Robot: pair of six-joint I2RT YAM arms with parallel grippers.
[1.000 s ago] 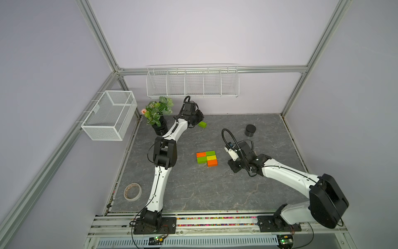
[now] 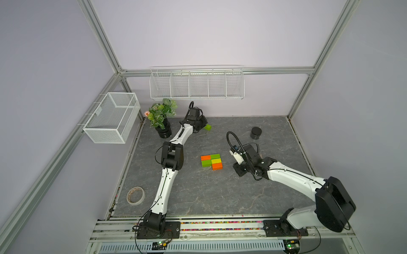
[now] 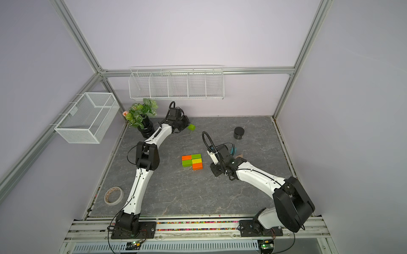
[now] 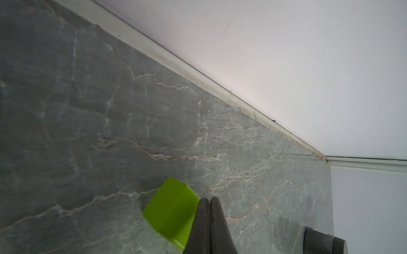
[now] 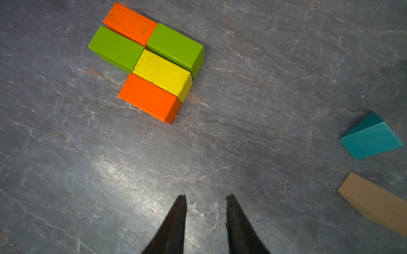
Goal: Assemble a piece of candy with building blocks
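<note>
My left gripper is shut at the back of the table, with a loose green block (image 4: 167,207) behind its fingers, nothing visible between them. At mid-table lies a flat cluster: orange (image 5: 129,23), green (image 5: 112,46), second green (image 5: 173,46), yellow (image 5: 161,72) and second orange (image 5: 148,95) blocks. My right gripper is open and empty above bare table, right of the cluster. In the right wrist view a teal triangular block (image 5: 366,139) and a tan block (image 5: 373,199) lie to the right.
A potted plant (image 2: 160,114) stands beside the left arm. A black cylinder (image 2: 256,133) is at the back right, a tape roll (image 2: 128,195) at the front left. Wire baskets (image 2: 197,84) hang on the walls. The front middle of the table is clear.
My left gripper has shifted slightly down and to the right by the green block. The right arm and the block cluster are unchanged.
</note>
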